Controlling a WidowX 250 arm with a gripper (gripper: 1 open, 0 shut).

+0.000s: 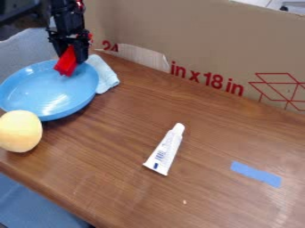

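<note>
My gripper [68, 43] is at the top left, above the far rim of a blue plate [45, 93]. A red object [67, 62] is at its fingertips, over the plate; whether the fingers grip it is unclear. A light blue cloth [103, 75] lies just right of the plate.
A pale yellow round object [20, 131] sits at the front left. A white tube [165, 150] lies on the wooden table [143, 196], with a blue tape strip [255, 174] to the right. A cardboard box [209, 40] stands along the back.
</note>
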